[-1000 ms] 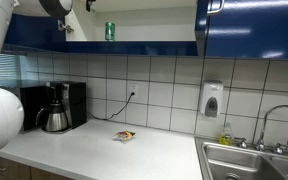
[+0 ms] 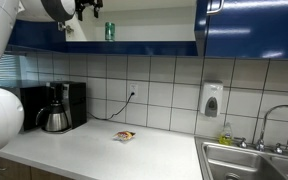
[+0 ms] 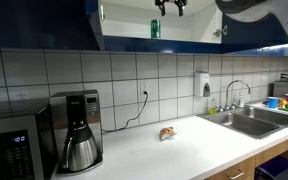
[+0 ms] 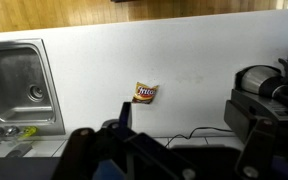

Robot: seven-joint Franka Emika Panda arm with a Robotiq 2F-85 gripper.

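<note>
An orange-and-brown chip bag marked "fritos" lies on the white counter, in front of the tiled wall. A green can stands upright in the open upper cupboard; it also shows as a green can in exterior view 2. High up by that cupboard is my gripper, small at the top edge of the view. In the wrist view my gripper is open, its dark fingers wide apart with nothing between them. The bag appears far below it, on the counter.
A coffee maker with a steel carafe stands at the counter's left, beside a microwave. To the right is a sink with a faucet. Blue cupboard doors border the upper space. Most of the white counter is clear.
The arm and gripper have come lower into exterior view 1, near the upper cupboard. The bag and the green can have stayed in place.
</note>
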